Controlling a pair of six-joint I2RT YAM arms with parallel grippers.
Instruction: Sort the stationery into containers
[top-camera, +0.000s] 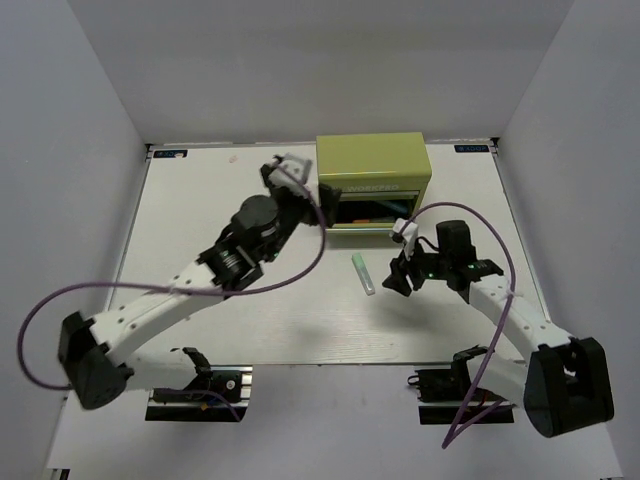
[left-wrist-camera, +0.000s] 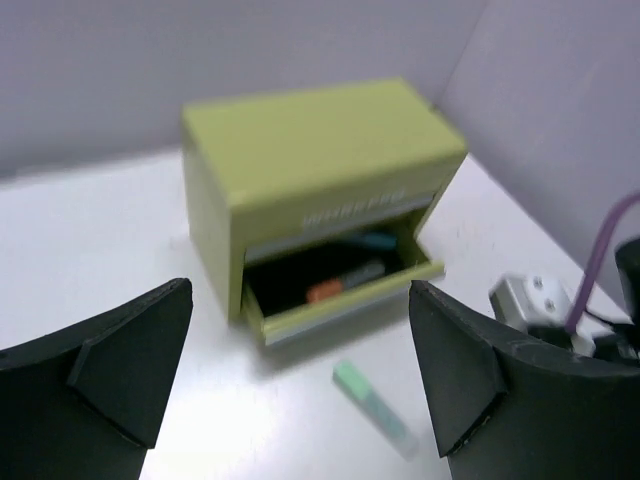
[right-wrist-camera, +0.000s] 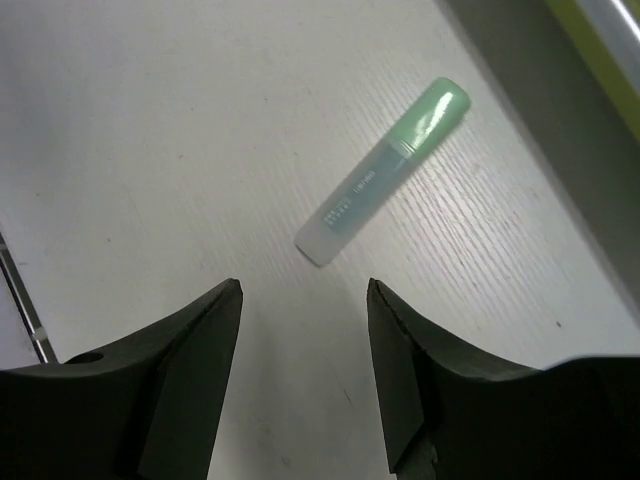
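Note:
An olive-green box (top-camera: 370, 155) stands at the back with its drawer (left-wrist-camera: 350, 300) pulled out, holding a few items, one orange (left-wrist-camera: 323, 290) and one blue (left-wrist-camera: 370, 242). A green-capped, clear glue stick (right-wrist-camera: 366, 190) lies on the table in front of it. My left gripper, motion-blurred in the top view, is raised left of the box, open and empty. My right gripper is open over the table just short of the glue stick, nothing between its fingers.
The white table (top-camera: 190, 180) is clear on the left and at the front right. Grey walls (top-camera: 75, 200) bound both sides and the back.

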